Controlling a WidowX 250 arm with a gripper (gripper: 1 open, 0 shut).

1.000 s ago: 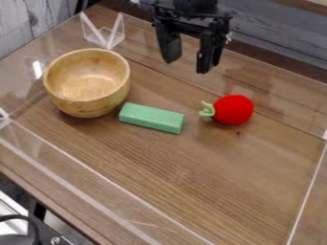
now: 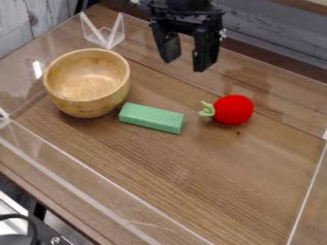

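My gripper [image 2: 185,50] hangs at the top centre of the camera view, dark, its fingers pointing down and apart, with nothing seen between them. Below it on the wooden table lie a green block [image 2: 152,118] and, to its right, a red round object [image 2: 232,111] with a green stem. A wooden bowl [image 2: 87,96] sits at the left, left of the green block.
A clear plastic item [image 2: 102,31] stands at the upper left near the table edge. The front and right of the table [image 2: 205,191] are bare. A dark cable curls at the bottom left corner.
The gripper has shifted slightly up and left and turned a little. The objects on the table have not moved.
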